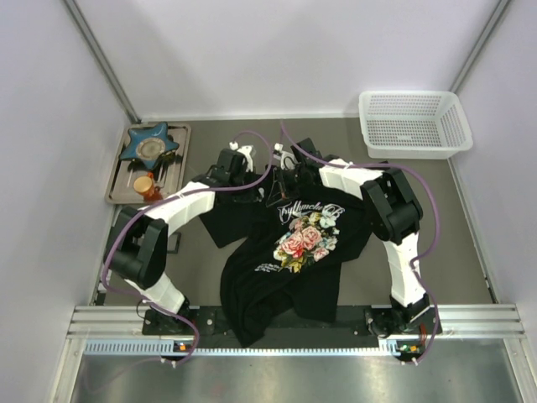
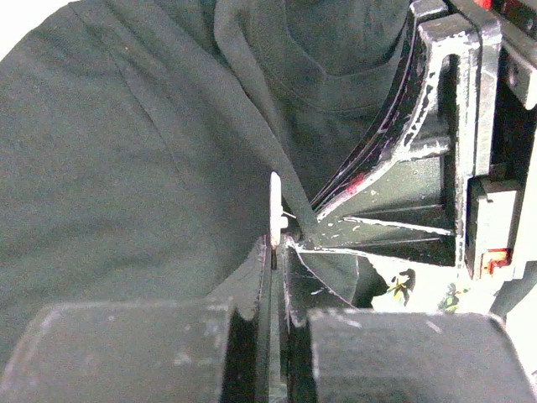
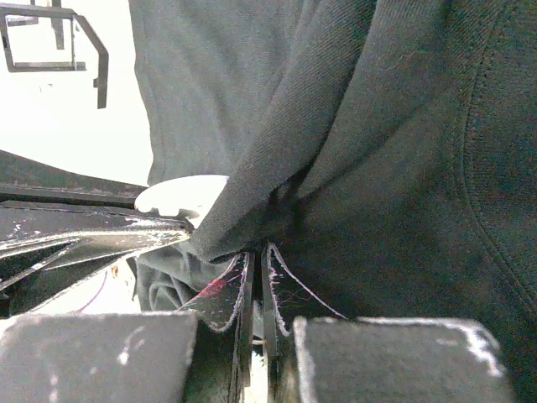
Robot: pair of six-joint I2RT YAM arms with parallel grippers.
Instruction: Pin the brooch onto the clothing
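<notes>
The black T-shirt (image 1: 252, 294) with a floral print lies across the table, and both grippers meet over its upper part. My left gripper is shut; a small white piece (image 2: 275, 206), apparently the brooch seen edge-on, stands at its fingertips against the dark fabric, beside the right gripper's fingers. My right gripper is shut at a fold of the fabric (image 3: 294, 143); whether cloth is between its fingers is hard to tell. In the right wrist view a white rounded piece (image 3: 176, 196) shows between that fold and the left gripper's fingers.
A metal tray (image 1: 120, 189) with a blue star dish (image 1: 134, 151) and an orange mug (image 1: 144, 186) stands at left. An empty white basket (image 1: 415, 126) sits at back right. Bare table shows on the right.
</notes>
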